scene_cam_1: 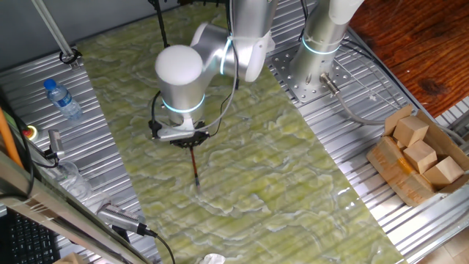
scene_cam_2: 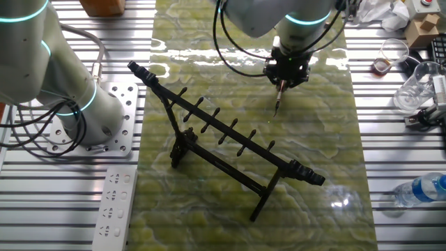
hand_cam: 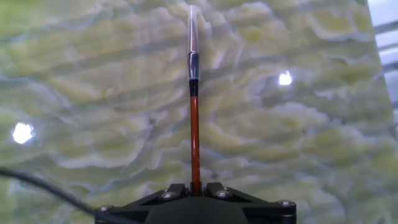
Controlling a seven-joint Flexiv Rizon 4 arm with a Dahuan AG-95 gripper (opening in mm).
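A brush with a reddish-brown handle (hand_cam: 195,137) and a clear-covered tip sticks straight out from my gripper in the wrist view. The two black fingers are closed around the handle's end. In exterior view 1 the gripper (scene_cam_1: 192,139) is over the green marbled sheet (scene_cam_1: 278,213), the brush (scene_cam_1: 195,167) pointing down towards the near side. A black rack (scene_cam_2: 223,129) with a row of short pegs stands on the sheet in exterior view 2, to the left of the gripper (scene_cam_2: 284,78). Its pegs carry nothing.
A cardboard box (scene_cam_1: 399,176) of wooden blocks stands at the right. On the left lies a water bottle (scene_cam_1: 64,100), with clear cups (scene_cam_1: 69,180) nearer. A power strip (scene_cam_2: 115,206) lies beside the sheet. Much of the sheet is bare.
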